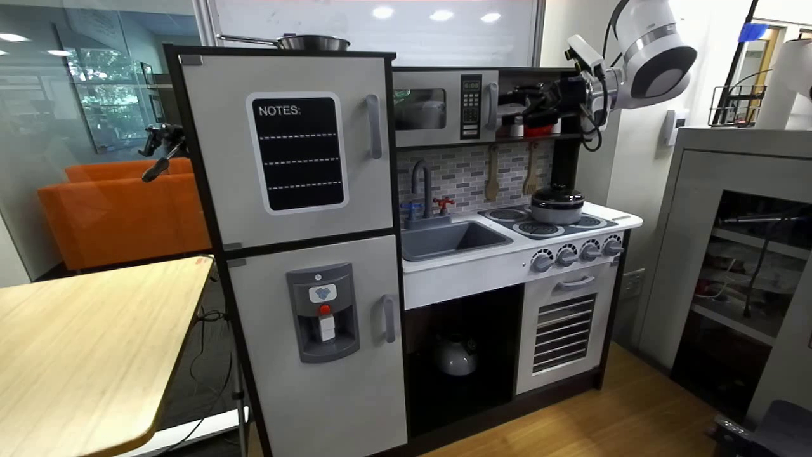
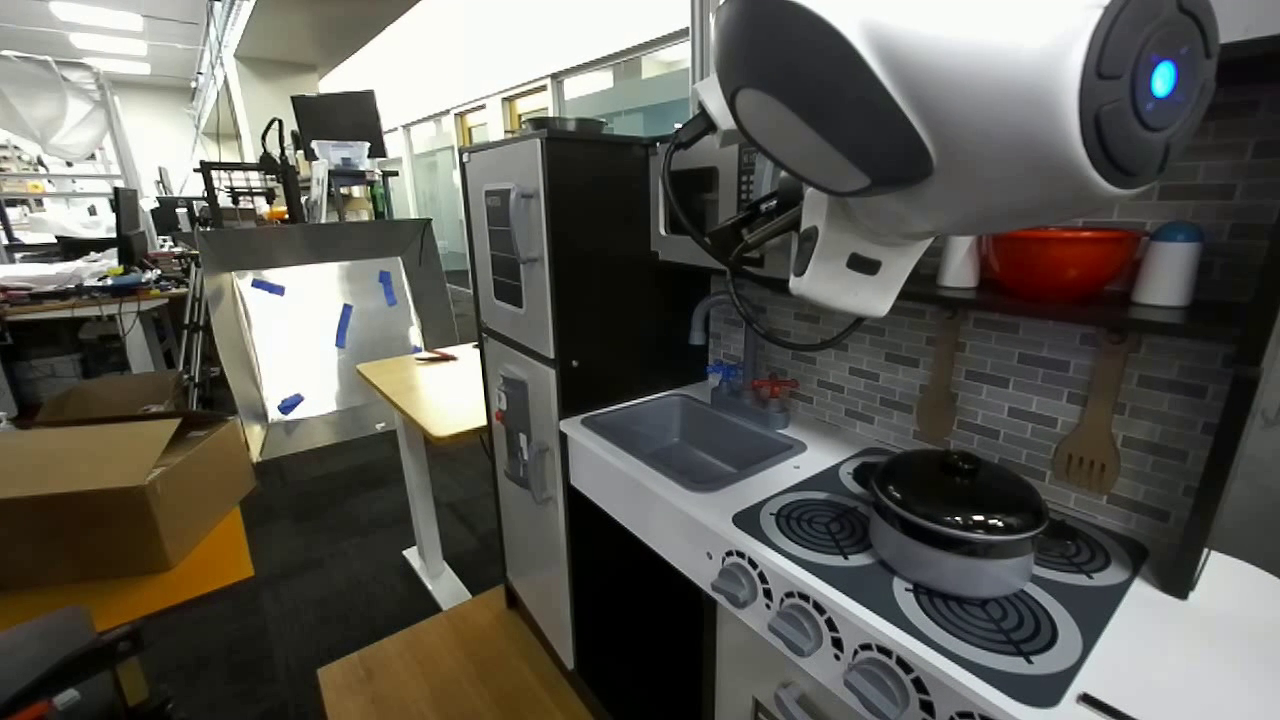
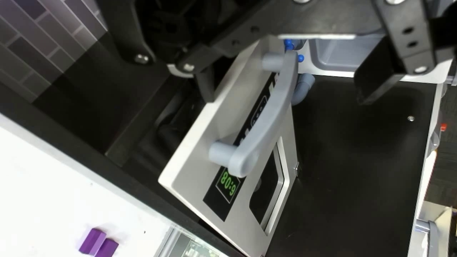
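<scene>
The toy microwave [image 1: 427, 110] sits above the sink, with a grey vertical handle [image 1: 492, 106] on its right side. My gripper is open, close to that handle. In the wrist view, the handle's upper part [image 3: 287, 81] appears between the two spread black fingers, nearer the left one. One finger [image 3: 206, 85] appears beside the door's edge; the other finger [image 3: 373, 79] is well out to the right. Whether either touches the handle, I cannot tell. The second exterior view has the fingers mostly hidden behind the white arm [image 2: 960, 108].
A red bowl [image 2: 1062, 262] and white shakers [image 2: 1167, 266] stand on the shelf beside the microwave. Below are a lidded pot [image 2: 956, 528] on the stove and a grey sink [image 2: 684, 438]. The tall toy fridge [image 1: 304, 152] stands to the left.
</scene>
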